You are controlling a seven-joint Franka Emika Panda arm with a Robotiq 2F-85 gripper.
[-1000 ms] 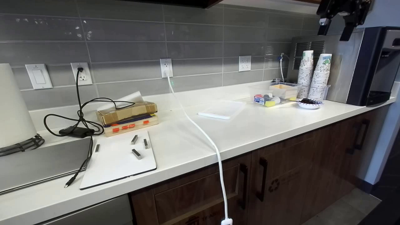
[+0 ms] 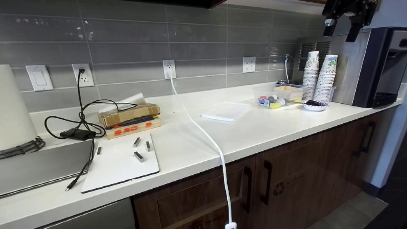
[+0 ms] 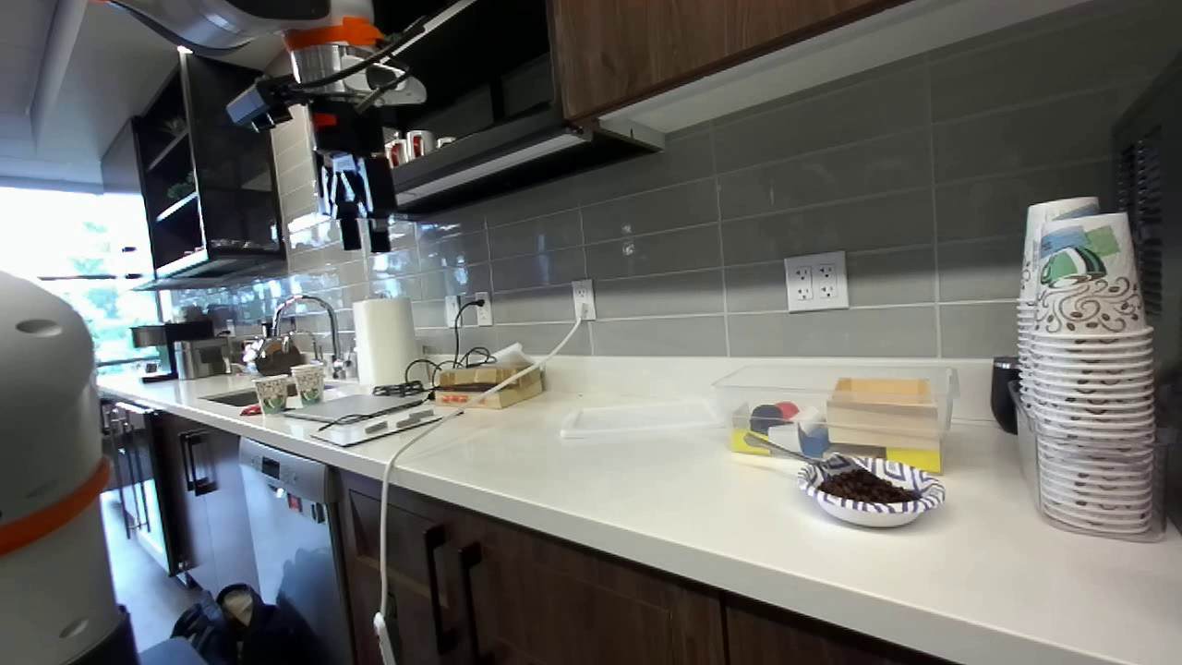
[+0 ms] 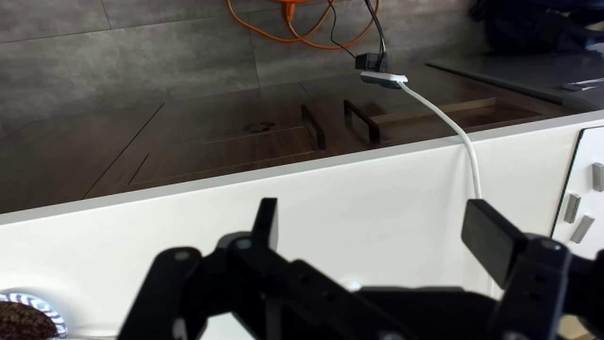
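Note:
High above the counter, my gripper is open, its two dark fingers set wide apart with only bare counter seen between them. In the first exterior view the gripper [image 2: 340, 33] hangs at the top right, clear of everything. On the counter stands a patterned bowl [image 3: 872, 512] of dark granules, with a spoon [image 3: 781, 448] leaning on its rim. Behind it is a clear bin [image 3: 726, 416] holding boxes and small items. A flat white lid or tray [image 2: 218, 117] lies mid-counter. Several small metal blocks [image 2: 139, 156] rest on a white board [image 2: 114, 173] at the left.
A white power cord [image 2: 202, 131] runs from the wall outlet across the counter and over its front edge. Tall stacks of paper cups [image 3: 1091, 410] stand at the right end. Overhead is a cabinet shelf [image 3: 499, 161]. The counter's middle front is clear.

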